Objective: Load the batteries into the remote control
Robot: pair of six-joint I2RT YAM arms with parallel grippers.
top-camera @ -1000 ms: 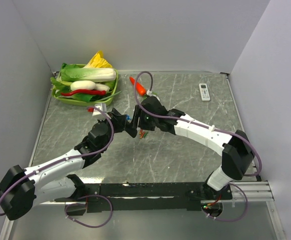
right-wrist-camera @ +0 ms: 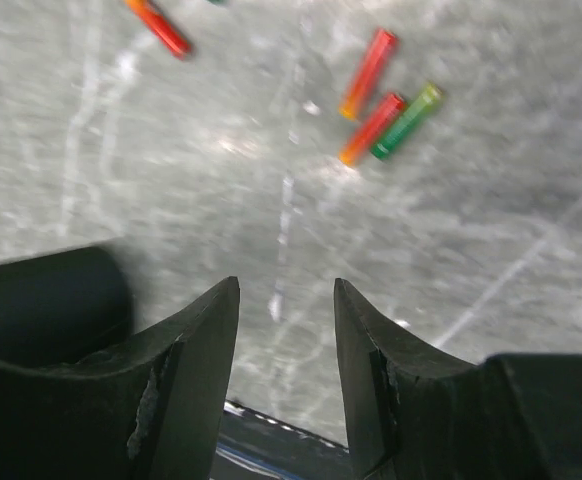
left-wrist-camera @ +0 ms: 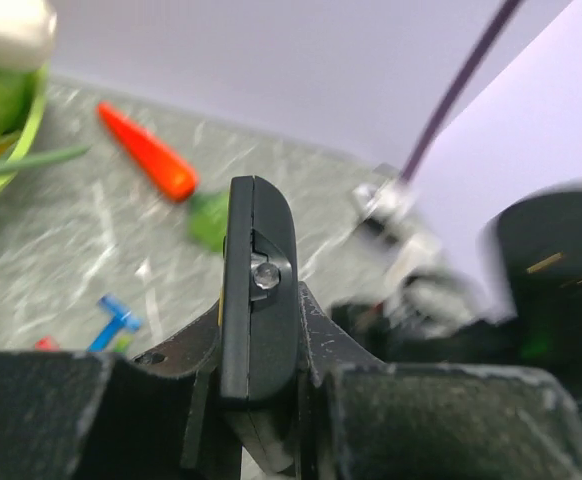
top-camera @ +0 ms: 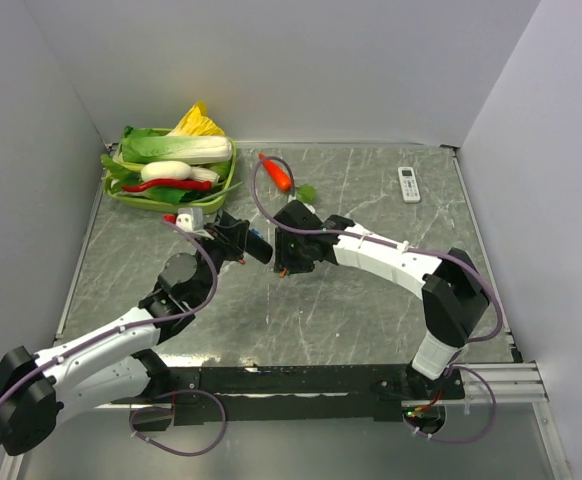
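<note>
My left gripper (top-camera: 233, 236) is shut on a black remote control (left-wrist-camera: 258, 340), held upright in the left wrist view and tilted in the top view. My right gripper is just to its right, pointing down; floor shows between its fingertips, no object is visible there, and how far it is closed is unclear. Below it in the right wrist view lie batteries: a red one (right-wrist-camera: 369, 72), another red one (right-wrist-camera: 373, 129) beside a green one (right-wrist-camera: 407, 121), and a further red one (right-wrist-camera: 159, 27) at upper left.
A basket of vegetables (top-camera: 118, 193) is at back left, a carrot (top-camera: 275, 172) and green vegetable (top-camera: 305, 193) at the back. A white remote (top-camera: 409, 184) lies at back right. The front of the grey table (top-camera: 351, 320) is clear.
The left gripper and black remote have moved a little left and forward, opening a gap to the right gripper, which has shifted slightly toward the front.
</note>
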